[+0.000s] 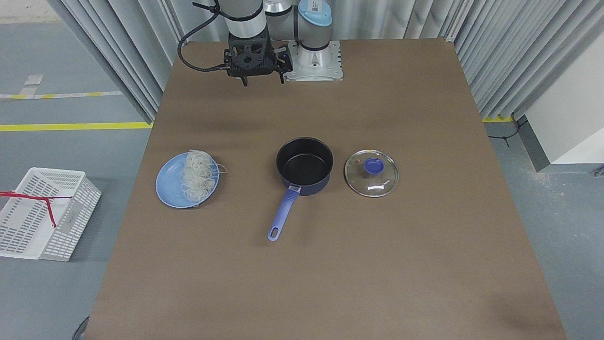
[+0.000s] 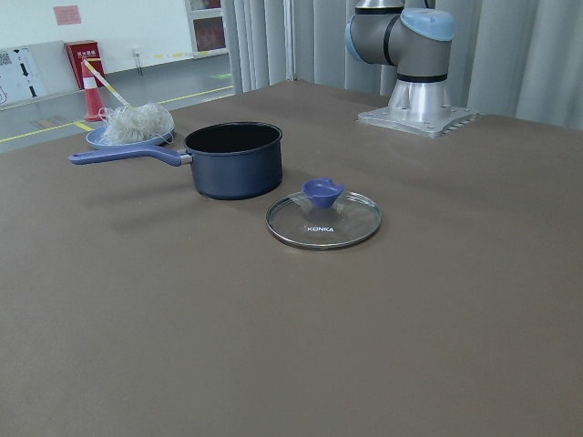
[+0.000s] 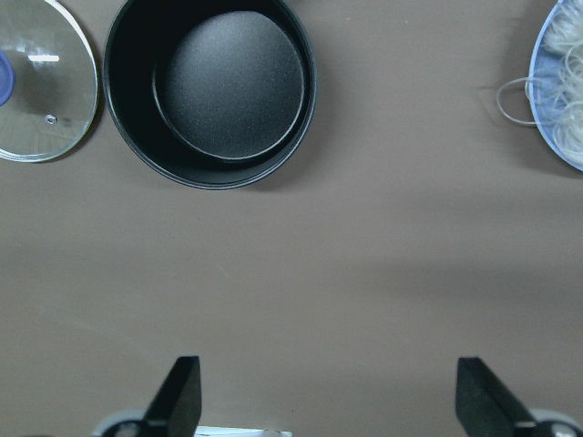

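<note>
A dark blue saucepan (image 1: 304,161) with a lilac-blue handle (image 1: 283,215) stands empty at mid-table. To its right in the front view lies a glass lid (image 1: 362,178) with a blue knob (image 1: 373,165). A blue plate (image 1: 170,184) holding a tangle of white noodle-like strands (image 1: 198,174) sits left of the pan; some strands hang over its rim. My gripper (image 1: 263,79) is raised at the back of the table, fingers wide apart with nothing between them in the wrist view (image 3: 328,391), where pan, lid edge and plate edge appear ahead of it.
The brown table (image 1: 339,266) is clear across its front and sides. The robot's base (image 1: 317,65) stands at the back edge, before grey curtains. A white basket (image 1: 62,238) is on the floor left of the table.
</note>
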